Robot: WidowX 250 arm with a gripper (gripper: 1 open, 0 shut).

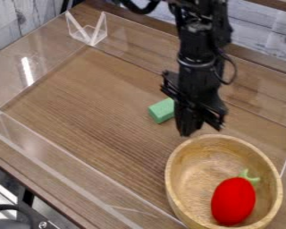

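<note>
My gripper [185, 120] is lowered in the centre of the camera view, just above the far rim of a round wooden bowl [188, 188]; its fingers look close together, with nothing visible between them. A green block [160, 112] lies on the table behind it, its right end hidden by the gripper. In the bowl sits a red oval object [234, 199] with a green tip, like a toy vegetable or fruit.
The wooden table [74, 116] is otherwise clear on the left and centre. A white wire-like holder [88, 29] stands at the back left. Black cables lie at the lower left edge.
</note>
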